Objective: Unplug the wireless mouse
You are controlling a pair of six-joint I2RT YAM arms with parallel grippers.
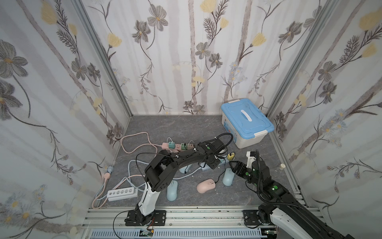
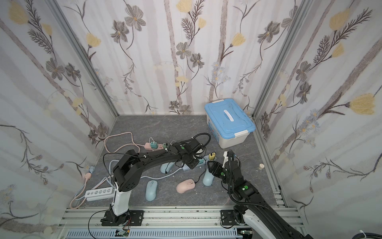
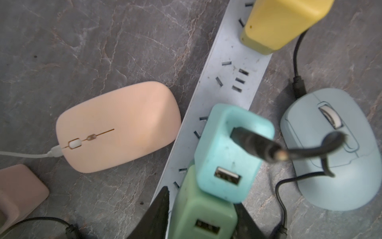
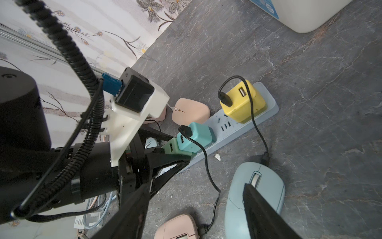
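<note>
A light power strip [image 3: 222, 75] carries a yellow adapter [image 3: 284, 20], a turquoise adapter [image 3: 222, 155] with a black cable plugged in, and a green adapter [image 3: 207, 213]. My left gripper is part open around the green adapter, its fingertips low in the left wrist view. My right gripper is part open above the blue mouse [image 4: 254, 199] and beside a pink mouse [image 4: 177, 229], right of the strip's turquoise adapter in the top views. Nothing shows between its fingers. A pink mouse [image 3: 117, 125] and another blue mouse [image 3: 330, 159] flank the strip.
A lidded storage box [image 1: 246, 123] stands at the back right. A pink strip [image 1: 177, 146] with adapters lies behind my left arm. A white strip [image 1: 121, 194] and loose cables lie at the left. The back left floor is fairly clear.
</note>
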